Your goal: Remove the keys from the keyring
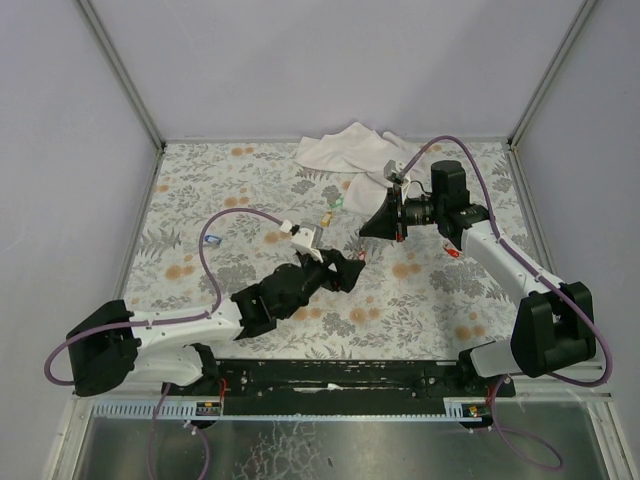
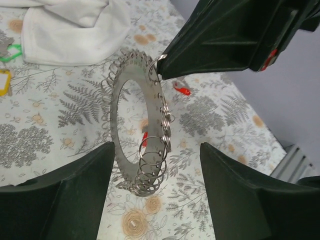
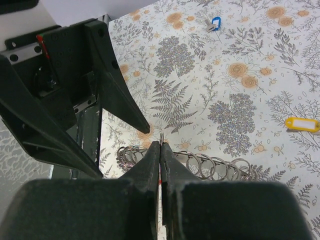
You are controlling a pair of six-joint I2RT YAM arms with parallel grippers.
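In the left wrist view the keyring, a metal oval frame lined with many rings (image 2: 165, 125), hangs from the tip of my right gripper (image 1: 365, 234), which is shut on it at its upper end. My left gripper (image 1: 352, 272) has its fingers parted on either side of the lower part of the ring chain, near it (image 2: 154, 165). In the right wrist view the rings (image 3: 220, 170) lie behind the shut fingertips, and the left gripper's black fingers reach in from the left.
Loose tags lie on the floral mat: blue (image 3: 216, 22), yellow (image 3: 302, 124), green (image 2: 12, 55) and red (image 2: 182, 89). A white cloth (image 1: 350, 150) lies at the back. The mat's left side is fairly clear.
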